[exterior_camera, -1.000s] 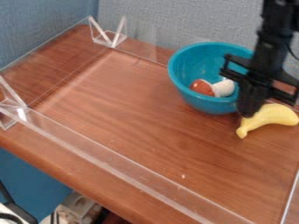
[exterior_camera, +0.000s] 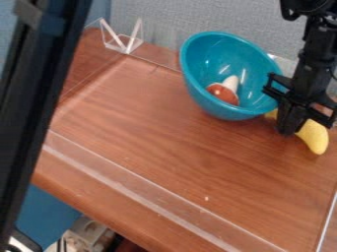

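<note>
A turquoise bowl sits at the back right of the wooden table, holding a red-and-white toy. The black gripper is low at the bowl's right side, its fingertips over a yellow banana, which lies partly hidden behind it. The gripper looks shut; whether anything is between its fingers cannot be seen clearly.
A white wire-like bracket stands at the back left with clear panels along the table's edges. A dark bar crosses the left of the view. The middle and front of the table are clear.
The gripper came down onto the banana's area at the bowl's right and has shifted slightly since. The bowl has moved a little left, and the banana has turned, its right end nearer the front now.
</note>
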